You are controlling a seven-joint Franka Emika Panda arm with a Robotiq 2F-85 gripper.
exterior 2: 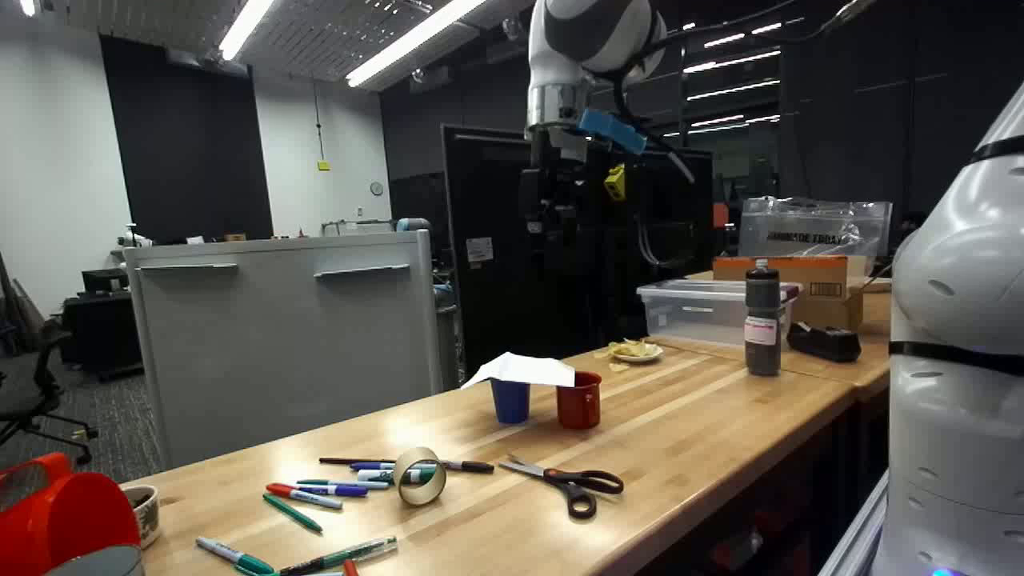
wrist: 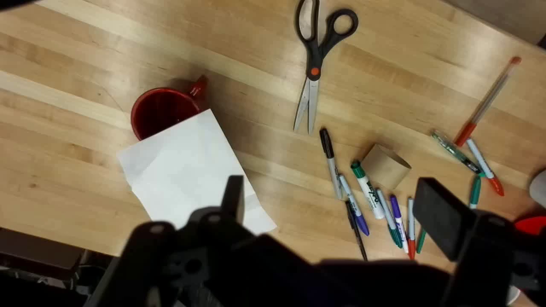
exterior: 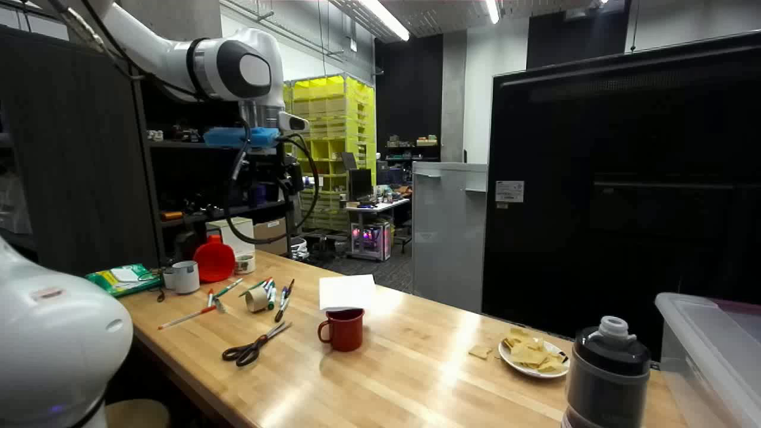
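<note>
High above the table, my gripper stands open, its fingers wide apart and nothing between them. Below it in the wrist view lie several pens and markers (wrist: 367, 189) beside a cardboard ring (wrist: 385, 166). A sheet of white paper (wrist: 192, 169) rests across the rim of a red mug (wrist: 158, 110), covering part of its mouth. In the second exterior view the same paper (exterior 2: 523, 369) also lies over a blue cup (exterior 2: 510, 402), whose opening is hidden. Black-handled scissors (wrist: 313, 66) lie partly spread on the wood.
A plate of chips (exterior: 533, 354) and a dark bottle (exterior: 608, 378) stand toward one end, near a clear plastic bin (exterior: 706, 356). At the other end are a red container (exterior: 214, 260), a grey mug (exterior: 186, 277) and a green packet (exterior: 122, 279). Bare tabletop (exterior: 428, 342) lies between.
</note>
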